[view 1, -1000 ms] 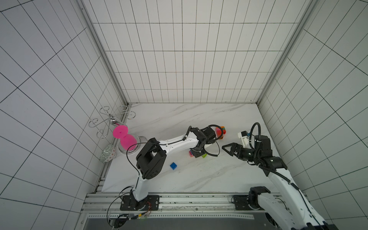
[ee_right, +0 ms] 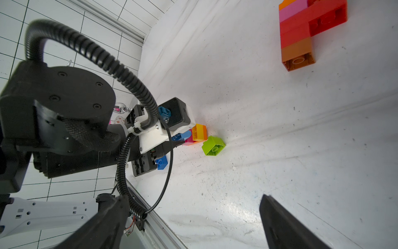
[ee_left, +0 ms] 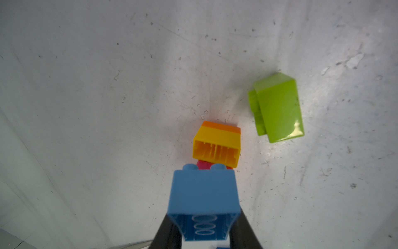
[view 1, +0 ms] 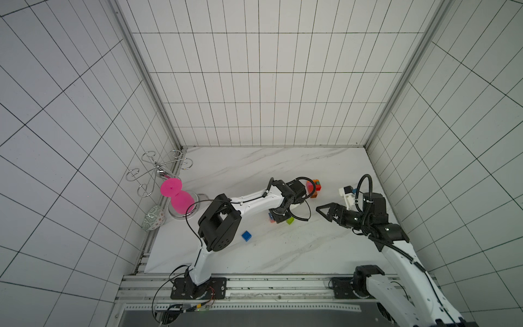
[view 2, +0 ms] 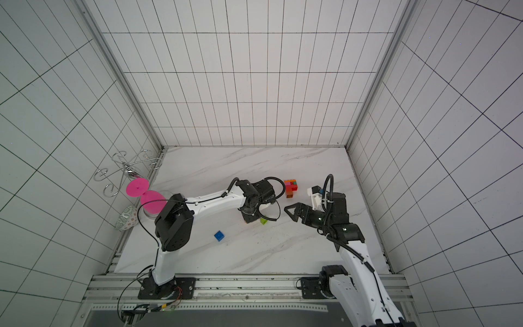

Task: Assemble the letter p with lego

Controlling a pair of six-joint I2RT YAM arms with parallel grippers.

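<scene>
My left gripper is shut on a light blue brick (ee_left: 204, 191), its studs pointing towards a small stack on the table. In that stack a yellow-orange brick (ee_left: 216, 145) lies with its hollow side showing, against a pink-red piece (ee_left: 204, 165) that the blue brick partly hides. A lime green brick (ee_left: 279, 108) lies on its side close by. The joined red, pink and brown piece (ee_right: 295, 31) rests farther back, cut off by the right wrist view's top edge. My right gripper stands open with nothing between its fingers.
A dark blue brick (view 1: 246, 236) lies alone at the table's front left. Pink discs (view 1: 182, 202), a wire stand (view 1: 159, 170) and a patterned bowl (view 1: 153, 218) crowd the left edge. The front middle and right of the table (view 1: 316, 245) are bare.
The left arm has shifted very slightly over the last second, its elbow a little to the right and up in the top left view. The right arm and the loose bricks look unmoved.
</scene>
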